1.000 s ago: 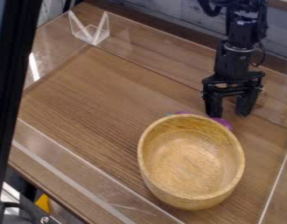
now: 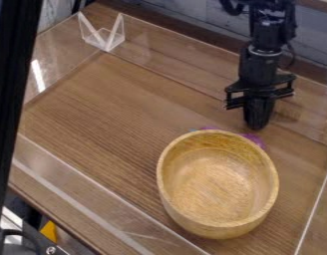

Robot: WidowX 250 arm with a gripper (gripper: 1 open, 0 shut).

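Note:
The black gripper (image 2: 253, 112) hangs low over the right side of the wooden table, its tip just behind a tan round bowl (image 2: 217, 183). Its fingers look drawn together, with nothing seen between them, though the dark parts are hard to separate. A purple item (image 2: 255, 139) lies partly hidden behind the bowl's back rim, just below the gripper.
A clear plastic V-shaped piece (image 2: 103, 35) stands at the back left. The middle and left of the wooden table (image 2: 107, 115) are clear. Dark edges and a yellow object (image 2: 48, 230) are at the lower left.
The gripper has narrowed from a wider stance and shifted slightly up and to the left. The bowl stays in place.

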